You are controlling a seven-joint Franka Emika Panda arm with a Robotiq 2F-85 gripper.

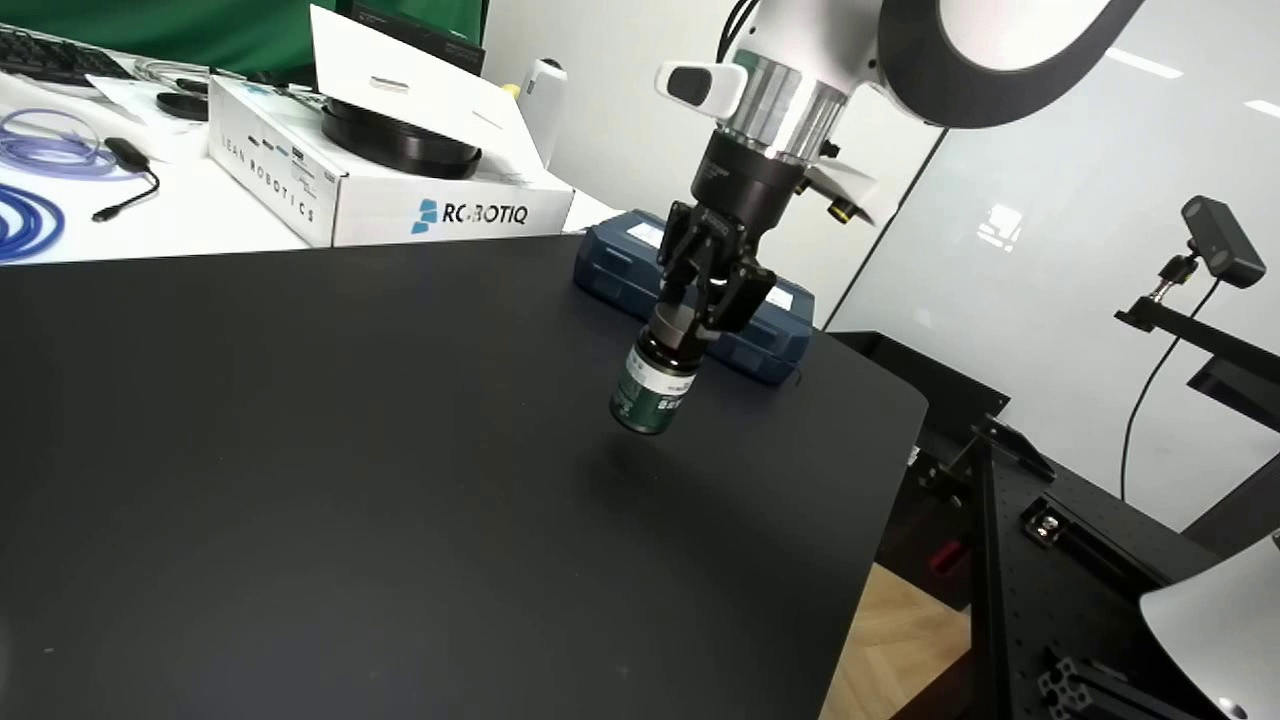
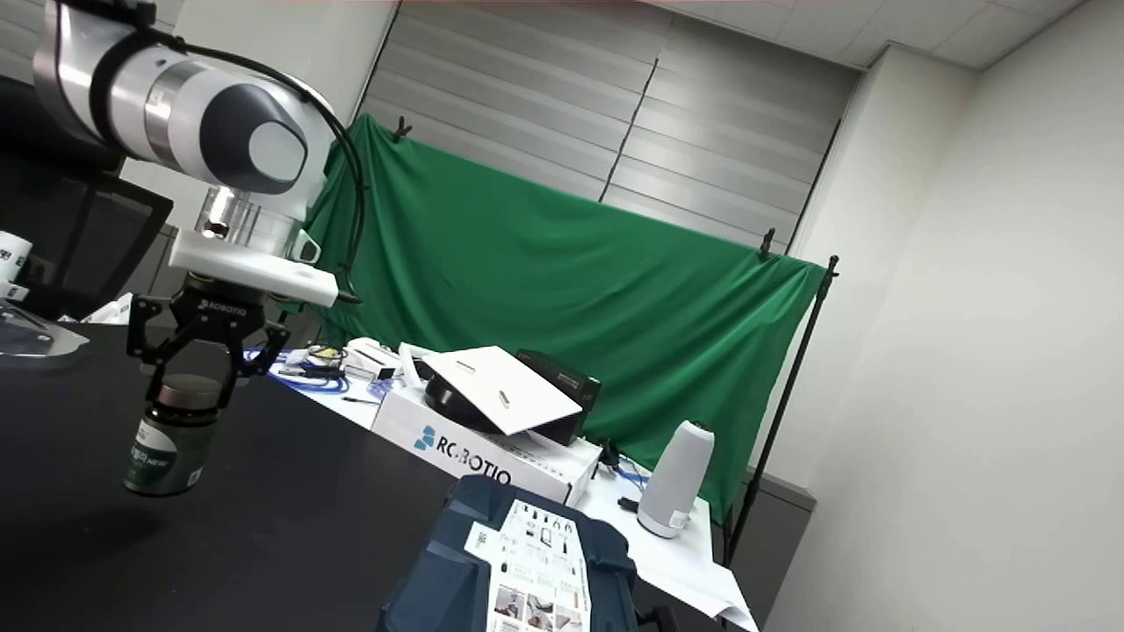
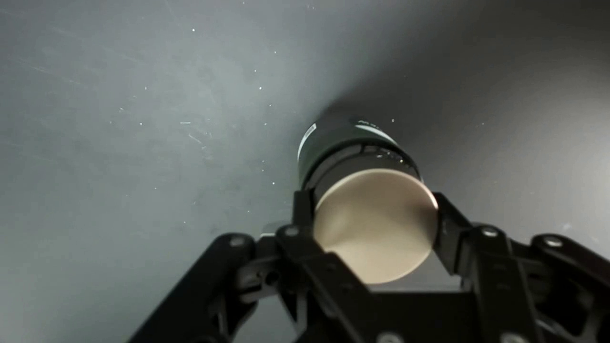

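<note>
A dark green bottle with a white label band and a beige cap hangs from my gripper, which is shut on the cap. In exterior view 2 the bottle is slightly tilted, and a shadow on the tabletop sets it apart from the surface. The wrist view shows the flat cap squeezed between both fingers, with the green shoulder of the bottle beyond it. Most of the bottle's body is hidden there by the cap.
Behind the gripper, a dark blue case sits along the table's back right edge. The black tabletop is otherwise bare to the left and front. A white Robotiq box stands on the white table at the back.
</note>
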